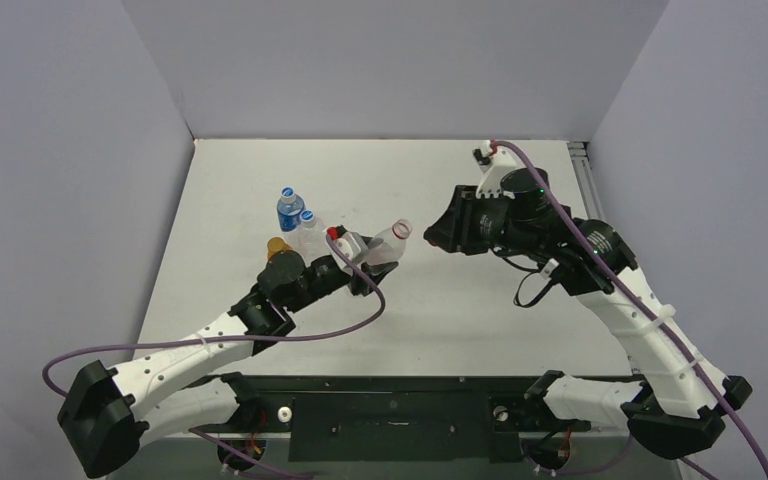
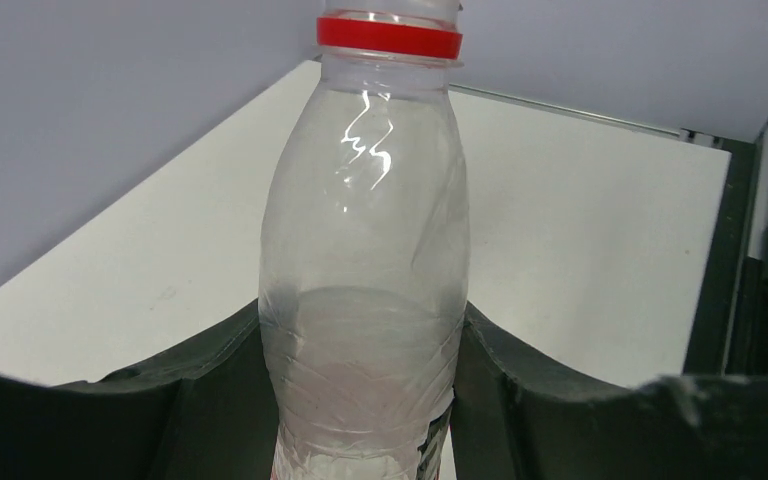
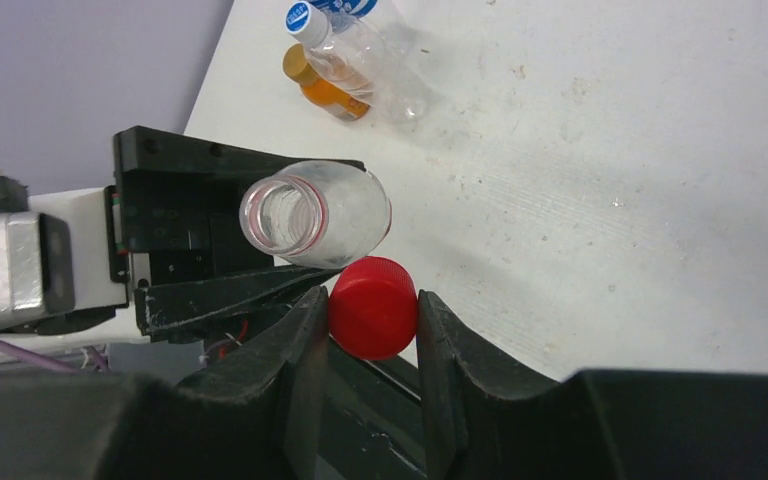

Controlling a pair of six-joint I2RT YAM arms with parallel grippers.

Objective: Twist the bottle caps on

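A clear bottle [image 2: 365, 230] with a red neck ring and an open, uncapped mouth is held by my left gripper, shut around its body. In the top view this bottle [image 1: 392, 240] leans toward the upper right, the left gripper [image 1: 375, 265] at its lower part. My right gripper is shut on a red cap [image 3: 372, 308]. The cap's rounded red face shows between the fingertips. In the top view the right gripper [image 1: 433, 240] stands to the right of the bottle, apart from its mouth, with only a speck of red visible at its tips.
Left of centre stand a blue-labelled bottle [image 1: 290, 210], a clear bottle with a blue-and-white cap [image 1: 310, 232] and an orange bottle [image 1: 278, 246], partly behind the left arm. The right and front areas of the white table [image 1: 500, 330] are clear.
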